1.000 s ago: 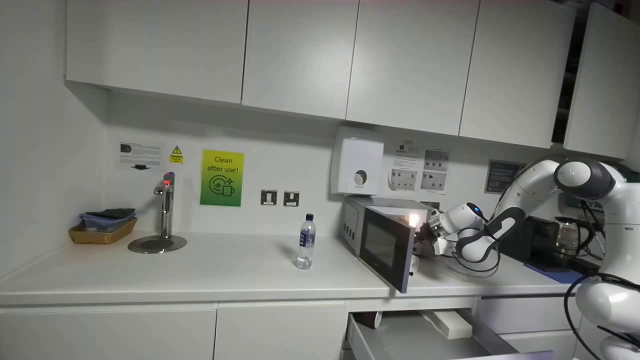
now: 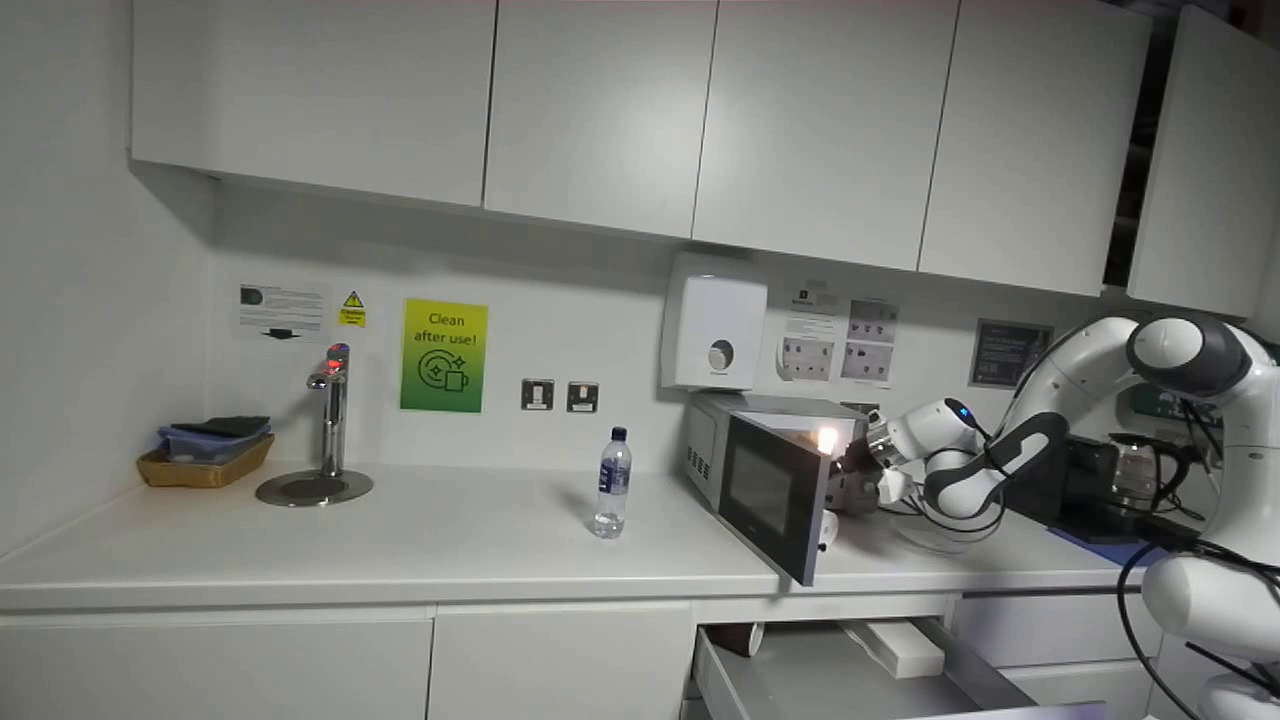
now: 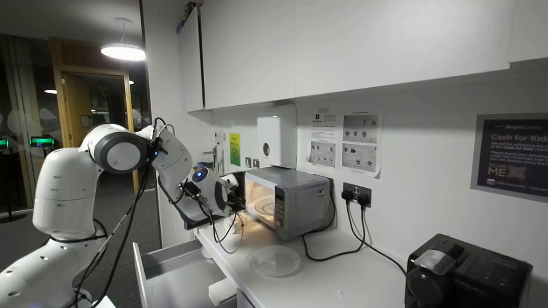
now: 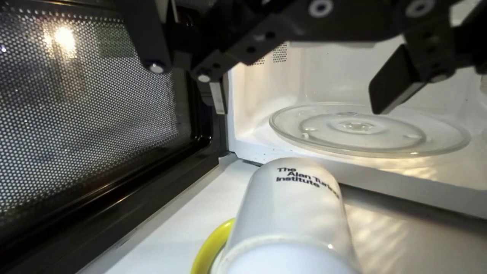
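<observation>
The microwave [image 3: 308, 197] stands on the counter with its door [image 2: 768, 492] swung wide and its inside lit. A clear glass turntable [image 4: 365, 132] lies inside with nothing on it. Just outside the opening, a white mug [image 4: 292, 205] with dark lettering and a yellow handle [image 4: 212, 246] rests on the counter, seemingly on its side. My gripper is open in front of the cavity, above and beyond the mug in the wrist view. Its fingers are wide apart, with nothing between them. The door's inner mesh fills the left of that view.
Below the counter, a drawer [image 2: 816, 690] is pulled out, holding a white block [image 2: 906, 649] and a dark cup [image 2: 738, 638]. A clear round lid or plate [image 3: 275, 260] lies beside the microwave. A water bottle [image 2: 612, 486] stands left of the door, with free counter around it.
The arm has shifted slightly right in exterior view 1, and the gripper has drawn back a little from the microwave door. Door, drawer and bottle are unmoved.
</observation>
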